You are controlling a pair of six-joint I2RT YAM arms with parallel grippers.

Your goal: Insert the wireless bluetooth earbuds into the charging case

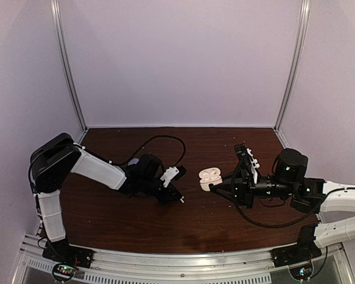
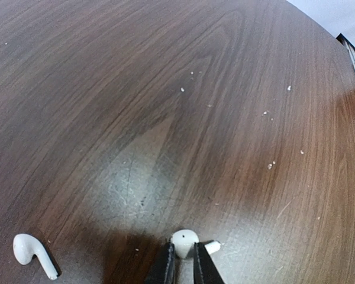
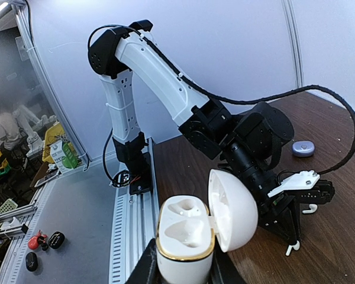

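Note:
The open white charging case with two empty slots is held upright by my right gripper, shut on it. My left gripper is low at the table, its fingertips around the round head of a white earbud, whose stem sticks out to the right. The fingers look part open; whether they grip it cannot be told. A second earbud lies on the wood to the left in the left wrist view.
A bluish rounded case sits behind the left arm. The wooden table is otherwise clear at the front and back, within pale walls.

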